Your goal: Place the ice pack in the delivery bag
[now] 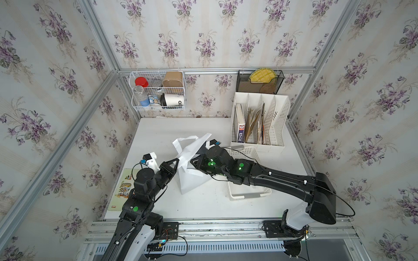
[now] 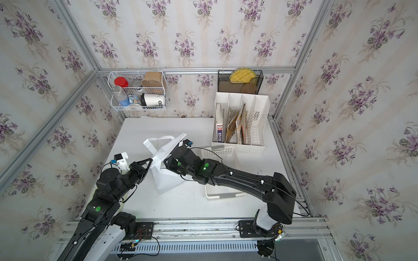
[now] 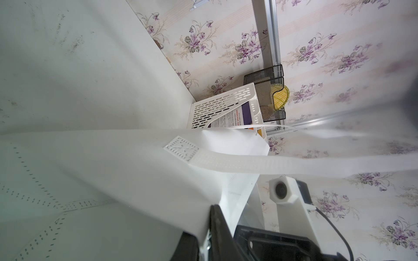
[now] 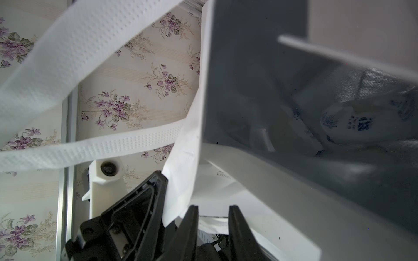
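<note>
The white delivery bag [image 1: 191,182] stands on the table, its top flap and straps raised. My left gripper is shut on the bag's edge at its left side, as the left wrist view shows. My right gripper is part open at the bag's mouth, its two fingertips apart beside the white rim. Inside the dark lining, the right wrist view shows pale packets with blue print [image 4: 361,121], which look like ice packs. The right arm hides part of the bag in both top views.
A white basket [image 1: 252,195] sits right of the bag, under the right arm. The file organiser [image 1: 278,108] stands at the back right, and wire shelves [image 1: 156,89] hang at the back left. The table's back left is clear.
</note>
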